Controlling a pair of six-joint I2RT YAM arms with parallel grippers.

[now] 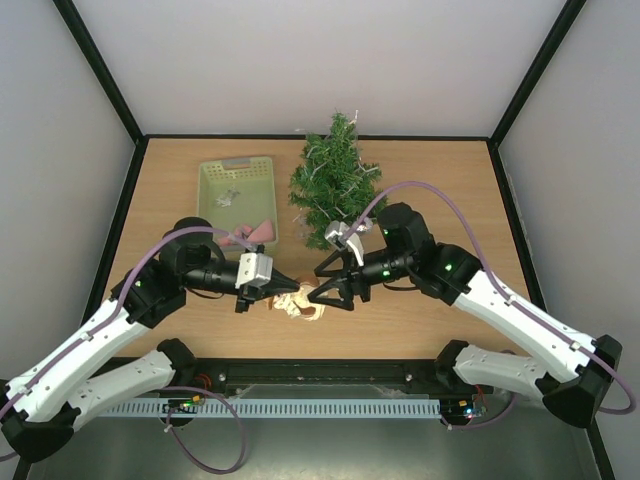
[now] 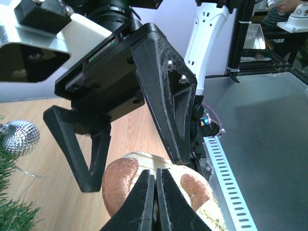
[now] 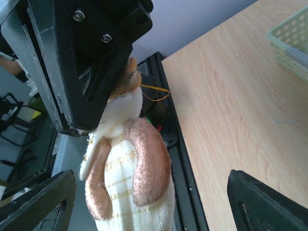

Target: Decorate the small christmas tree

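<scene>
A small green tree (image 1: 333, 180) stands at the back middle, with a silver ball (image 2: 18, 137) showing in the left wrist view. A plush ornament with brown fur and a cream checked body hangs at my left gripper (image 1: 290, 285), which is shut on it; its tips cover part of it in the left wrist view. My right gripper (image 1: 325, 287) is part open beside the ornament, its fingers either side of it in the left wrist view, apparently not closed on it.
A pale green basket (image 1: 208, 190) with pink items sits at the back left. The wooden table (image 1: 440, 180) is clear at the back right. Its front edge and a metal rail lie below the grippers.
</scene>
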